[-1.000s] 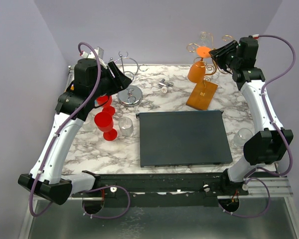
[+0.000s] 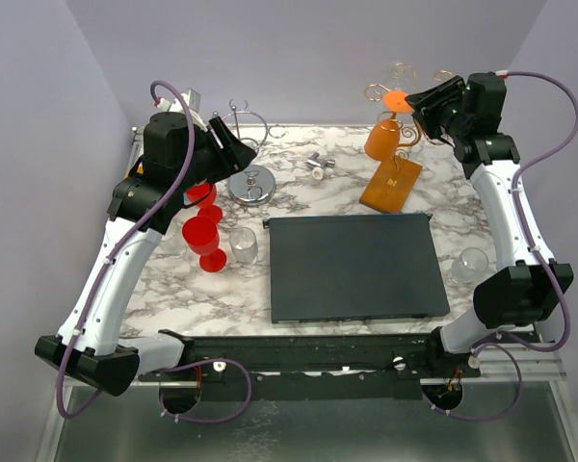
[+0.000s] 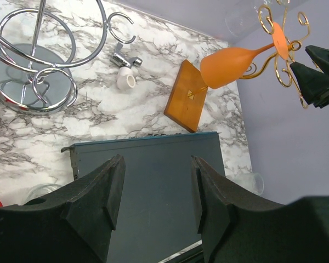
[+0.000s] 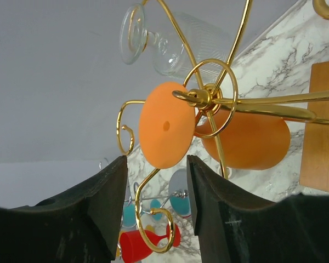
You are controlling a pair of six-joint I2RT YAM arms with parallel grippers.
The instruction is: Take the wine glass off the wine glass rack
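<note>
An orange wine glass point(image 2: 382, 141) hangs bowl-down and tilted from a gold wire rack point(image 3: 285, 66) on a wooden base point(image 3: 186, 96). Its round orange foot point(image 4: 166, 125) faces my right gripper, whose fingers stand apart and open just short of it. A gold curl of the rack runs down across the gap between those fingertips; whether they touch the wire I cannot tell. Over on the left, above the silver rack point(image 2: 252, 185), my left gripper point(image 2: 237, 144) is open and empty.
A clear glass point(image 4: 189, 46) also hangs on the gold rack. Red goblets point(image 2: 201, 234) and a clear tumbler point(image 2: 244, 244) stand at left, another clear glass point(image 2: 470, 265) at right. A dark flat board point(image 2: 356, 268) covers the front middle. Marble around the small metal fitting point(image 2: 318, 166) is free.
The gold rack's top and the orange glass have swayed a little the same way, while the wooden base and left arm stay put.
</note>
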